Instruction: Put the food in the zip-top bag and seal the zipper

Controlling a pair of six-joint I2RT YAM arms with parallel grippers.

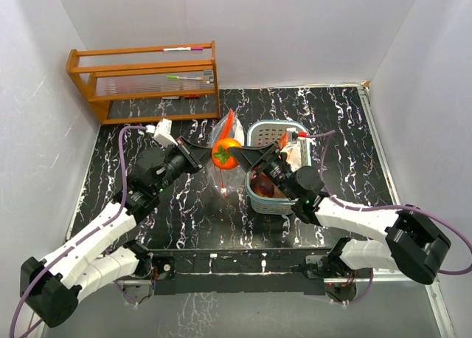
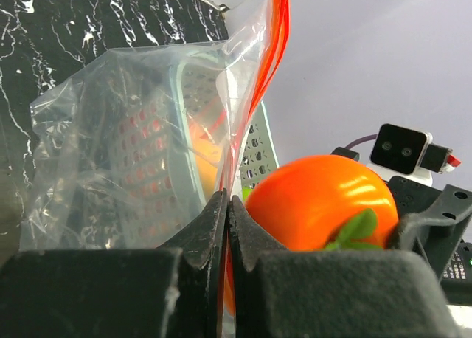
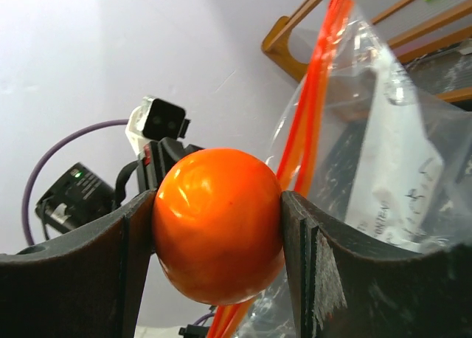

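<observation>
A clear zip top bag (image 2: 125, 153) with an orange zipper strip hangs from my left gripper, whose fingers are shut on its edge. An orange-red tomato (image 3: 218, 226) with a green leafy top is between the fingers of my right gripper, which is shut on it. Seen from above, the tomato (image 1: 226, 153) covers part of the bag's opening side, close to the left fingertips. Whether it is inside the bag's mouth or just against the zipper, I cannot tell.
To the right of the bag stands a grey-green basket (image 1: 274, 204) holding a dark red fruit (image 1: 262, 184) and other items. A wooden rack (image 1: 144, 83) with markers is at the back left. The front middle of the marbled table (image 1: 214, 231) is clear.
</observation>
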